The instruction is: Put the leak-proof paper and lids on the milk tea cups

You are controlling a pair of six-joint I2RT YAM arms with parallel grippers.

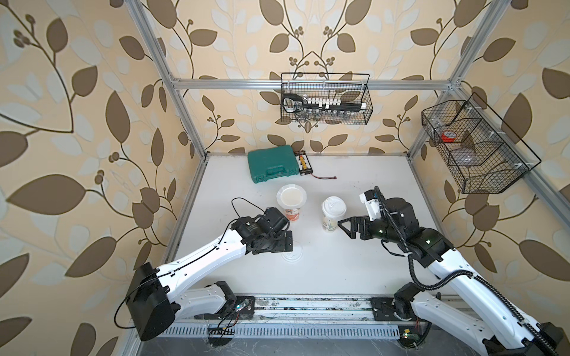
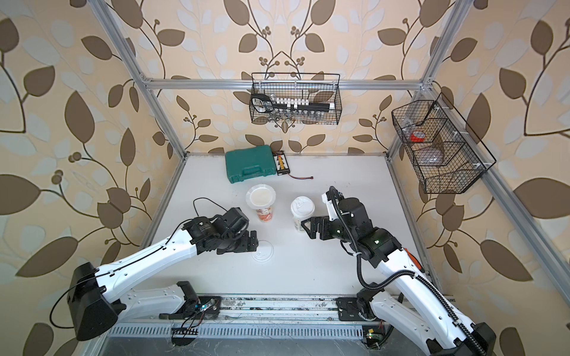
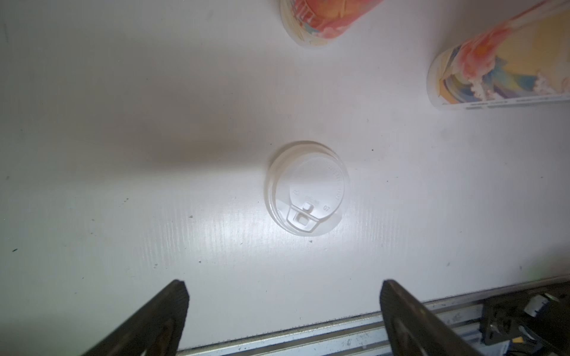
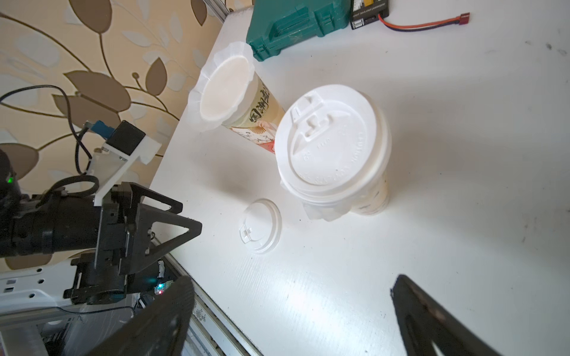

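The left milk tea cup [image 4: 261, 118] stands upright, a white round paper sheet [image 4: 225, 89] spread over its mouth with a wavy rim. To its right is the second cup [image 4: 375, 198], topped by a white lid [image 4: 326, 133]; a bit of paper [image 4: 326, 211] sticks out under the lid's edge. A loose white lid [image 3: 314, 192] lies flat on the table in front of the cups. My left gripper is open above the table by that loose lid, holding nothing. Just right of the lidded cup hangs my right gripper, open and empty.
A green case [image 1: 273, 163] and a small black battery [image 1: 303, 162] with a cable lie at the back. Wire baskets [image 1: 326, 98] hang on the back and right walls. At the table's right edge lies an orange and black object, partly hidden by my right arm; the front is clear.
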